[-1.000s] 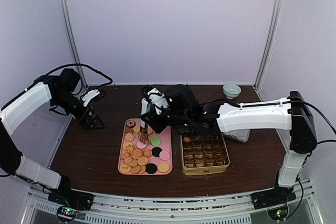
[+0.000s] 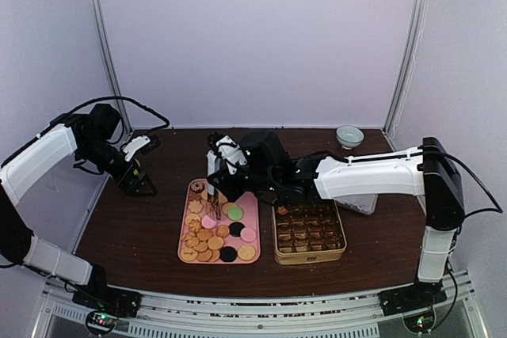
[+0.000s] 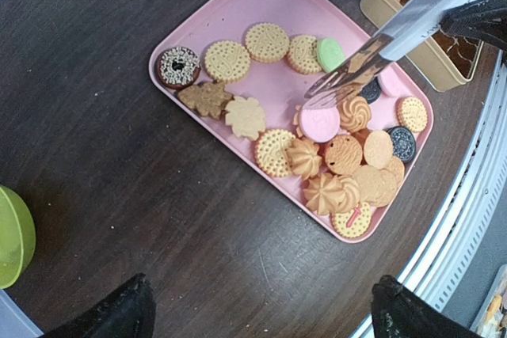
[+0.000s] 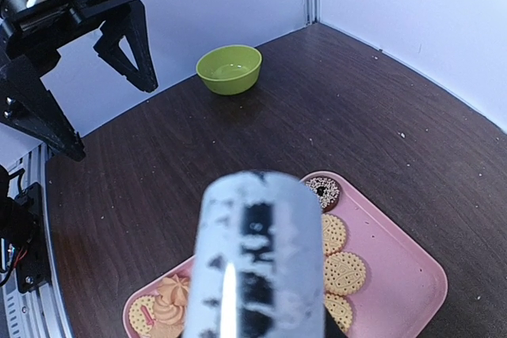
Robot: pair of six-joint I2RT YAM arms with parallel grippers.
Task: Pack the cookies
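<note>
A pink tray (image 3: 238,13) holds assorted cookies. My right gripper (image 2: 219,167) is shut on a pair of tongs (image 3: 412,29) with a pale handle (image 4: 257,259) and slotted metal tips. Those tips reach down to the upper edge of a round pink cookie (image 3: 319,124); whether they grip it I cannot tell. Right of the tray, the gold tin (image 2: 310,258) has many brown compartments, one of them at the far left corner with a small orange-brown piece. My left gripper (image 2: 141,187) stands open and empty, away to the tray's left.
A green bowl (image 4: 229,70) stands on the left side of the table. At the back right are a white bowl (image 2: 349,136) and a clear container (image 2: 360,203), partly behind the right arm. Bare table lies between the left arm and the tray.
The right arm and the tongs have shifted slightly left. The pink cookie at their tips has moved slightly left and toward the front. My left arm has kept still.
</note>
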